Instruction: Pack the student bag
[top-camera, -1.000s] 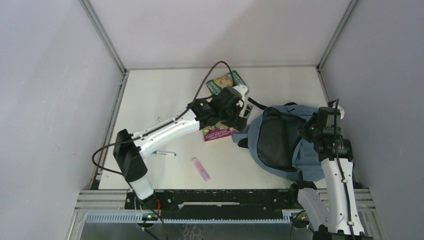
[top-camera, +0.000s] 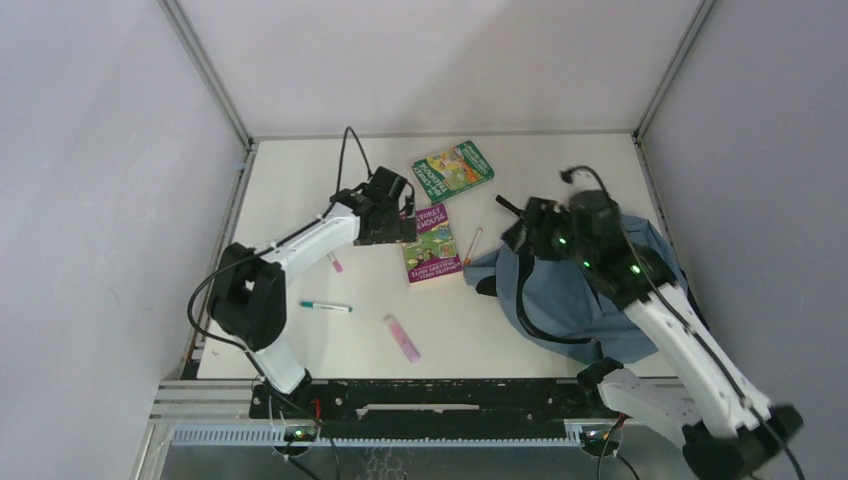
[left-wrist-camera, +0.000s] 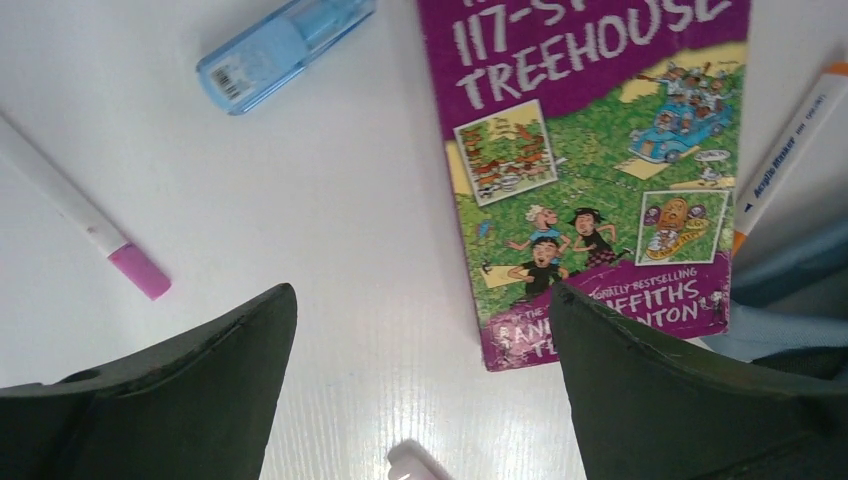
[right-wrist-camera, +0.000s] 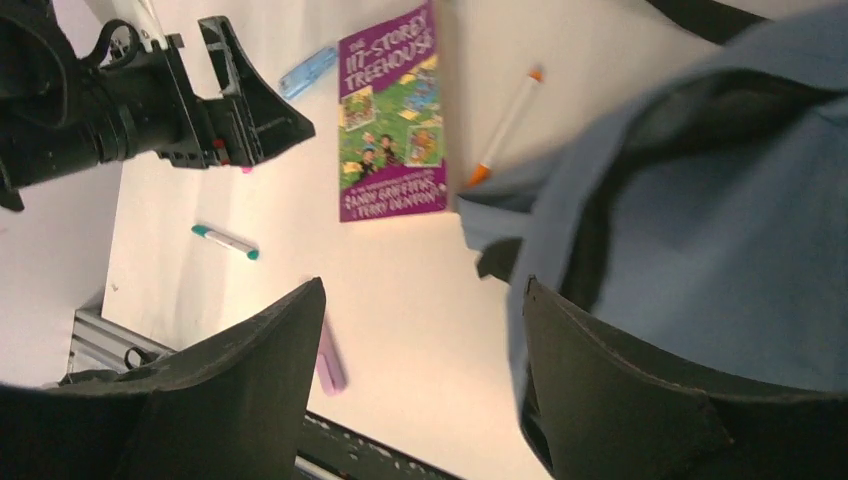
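Note:
On the right of the top view lies a blue backpack (top-camera: 575, 300), largely covered by my right arm. My right gripper (top-camera: 520, 235) is above the bag, open and empty; its fingers (right-wrist-camera: 245, 365) stand wide apart in its wrist view. A purple treehouse book (top-camera: 432, 255) lies mid-table, and a green book (top-camera: 453, 171) lies behind it. My left gripper is open over the table at the purple book's left, holding nothing. An orange-ended marker (right-wrist-camera: 508, 122) rests between that book and the bag. A light blue item (left-wrist-camera: 285, 50) lies left of the book.
A teal-capped marker (top-camera: 326, 307) and a pink pen-like item (top-camera: 402, 338) lie on the front part of the table. A pink-ended pen (left-wrist-camera: 138, 268) is at the left. The front middle of the table (top-camera: 450, 340) is otherwise bare.
My left arm has drawn back leftward from near the bag, uncovering the purple book and orange-ended marker. My right arm has swung left from the bag's right side to over it.

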